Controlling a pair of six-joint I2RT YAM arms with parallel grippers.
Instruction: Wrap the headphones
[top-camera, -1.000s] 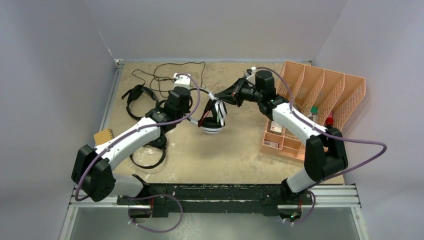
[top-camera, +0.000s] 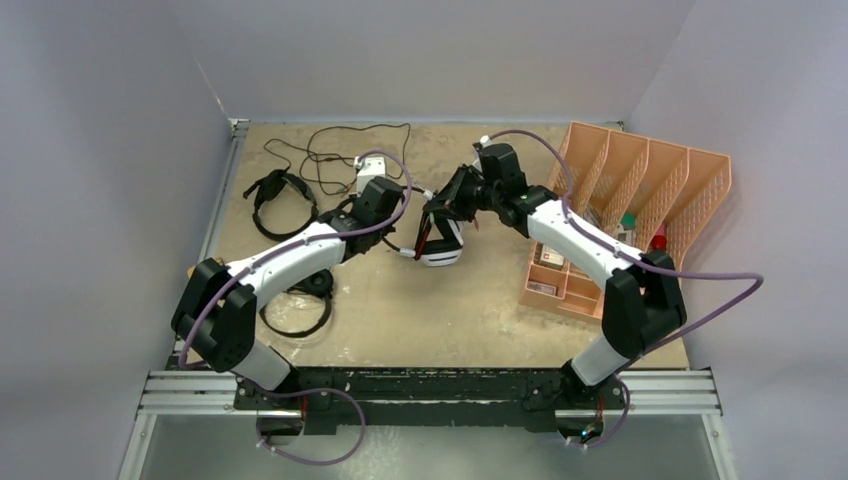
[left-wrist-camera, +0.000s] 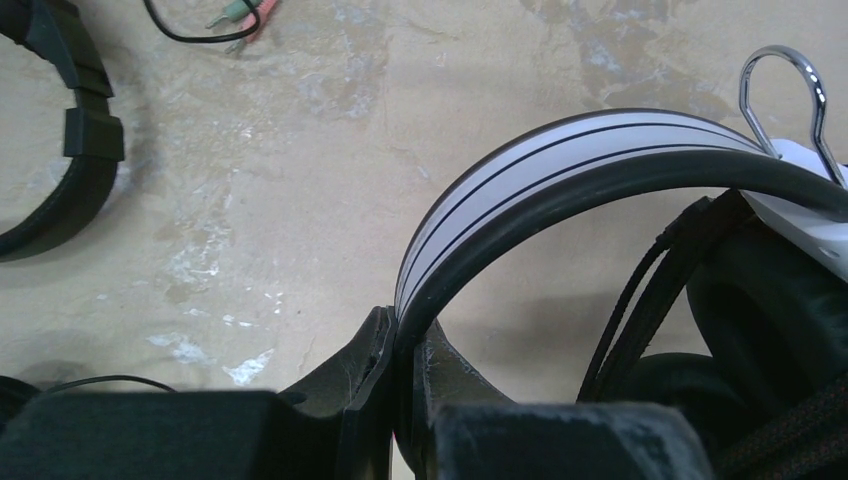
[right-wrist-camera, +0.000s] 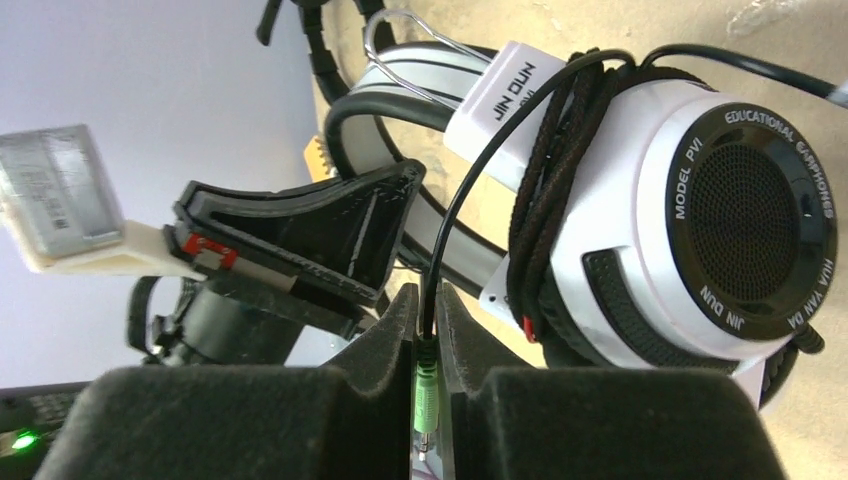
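Observation:
White-and-black headphones (top-camera: 443, 250) (right-wrist-camera: 750, 210) hang between the grippers, with black cable wrapped in loops (right-wrist-camera: 540, 190) beside the ear cup. My left gripper is shut on the headband (left-wrist-camera: 560, 150), which arches across the left wrist view. My right gripper is shut, above the wrapped cup; the cable end with its green plug (right-wrist-camera: 426, 395) lies at its fingertips, and whether it is gripped is unclear.
Two other black headsets (top-camera: 275, 205) (top-camera: 310, 315) and a loose cable (top-camera: 350, 128) lie on the table at left and back. An orange divided organizer (top-camera: 600, 280) stands at right. The front middle of the table is clear.
My left arm has shifted right over the last second. The right gripper has moved slightly down in the top view, and the headphones have shifted slightly with the grippers.

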